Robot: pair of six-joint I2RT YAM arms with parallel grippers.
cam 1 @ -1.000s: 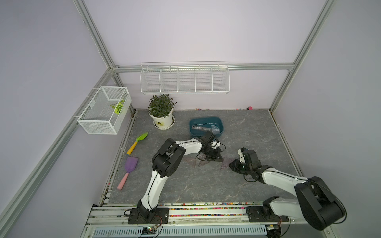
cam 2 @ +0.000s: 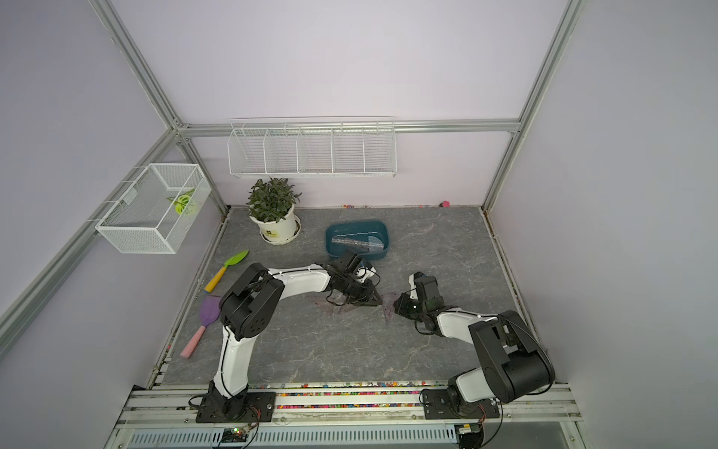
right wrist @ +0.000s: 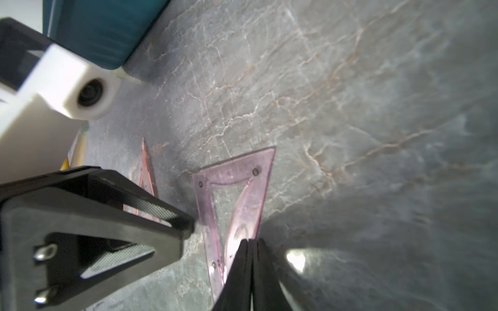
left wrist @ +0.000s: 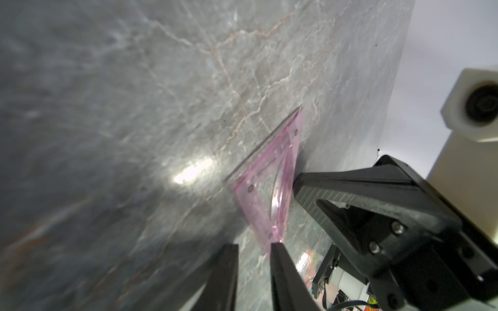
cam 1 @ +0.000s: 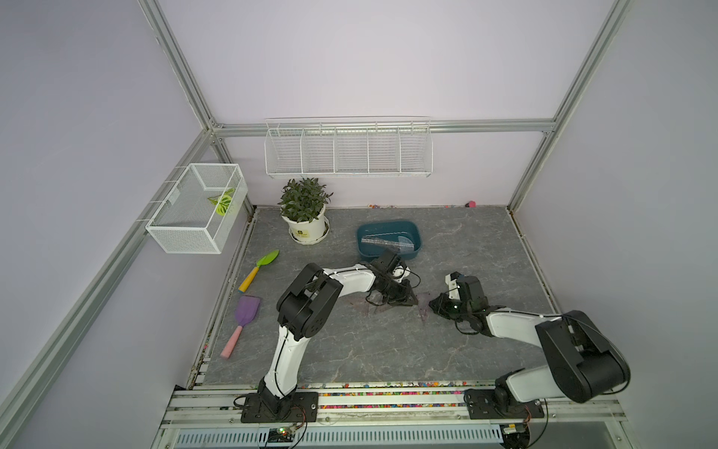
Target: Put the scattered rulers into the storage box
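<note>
A pink transparent set square lies flat on the grey table between my grippers; the right wrist view shows it too [right wrist: 233, 168]. My left gripper [cam 1: 411, 301] is low beside it, and my right gripper [cam 1: 434, 305] faces it from the right, near its edge. Neither visibly lifts it; how far each finger stands open is unclear. A reddish ruler piece [right wrist: 145, 165] lies farther left, partly hidden. The teal storage box [cam 1: 415, 237] behind holds clear rulers [cam 1: 381, 242].
A potted plant [cam 1: 304, 226] stands back left. A green-yellow trowel [cam 1: 254, 274] and a purple spatula [cam 1: 245, 310] lie at the left. White wire baskets hang on the walls. The back right of the table is clear.
My left gripper has shifted slightly left and toward the front. My right gripper has moved a little leftward and away from the front edge, with its arm shifting likewise.
</note>
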